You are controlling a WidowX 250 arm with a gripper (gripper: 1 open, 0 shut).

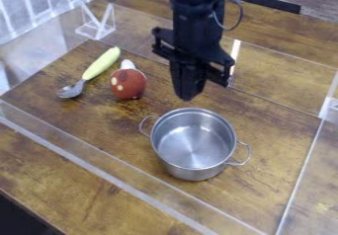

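Observation:
My black gripper point(188, 89) hangs above the wooden table, behind a steel pot point(193, 142) with two wire handles. It is shut, with nothing visible between its fingers. A red apple-like object point(126, 83) lies left of the gripper. A metal spoon with a pale yellow-green handle lies further left.
A small white object point(97, 24) stands at the back left. Clear panels edge the workspace on the left and right. The table point(79, 180) is bare at the front left and to the right of the pot.

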